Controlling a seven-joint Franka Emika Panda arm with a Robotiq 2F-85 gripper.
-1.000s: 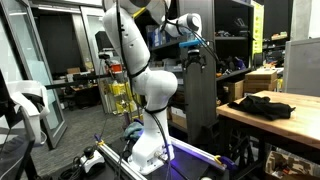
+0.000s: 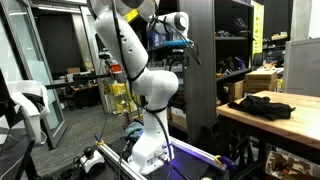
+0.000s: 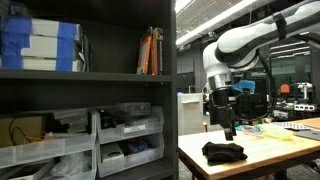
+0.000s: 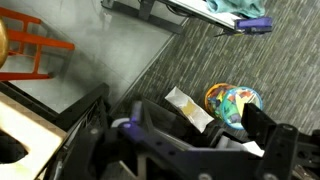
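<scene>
In the wrist view my gripper is open, its dark fingers wide apart with nothing held between them. A crumpled black cloth lies on the wooden table in exterior view 1, and the same cloth shows in exterior view 2. The gripper is up high, apart from the cloth, which does not show in the wrist view. Floor lies beneath the fingers there, with a white packet and a colourful round item visible between them.
A tall dark shelf stands behind the arm in exterior view 1. White bins fill its lower level in exterior view 2. An orange frame shows at the upper left of the wrist view. Much of the tabletop is bare.
In exterior view 1 the arm's upper end and gripper have shifted a little to the left and slightly down. The cloth has stayed in place.
</scene>
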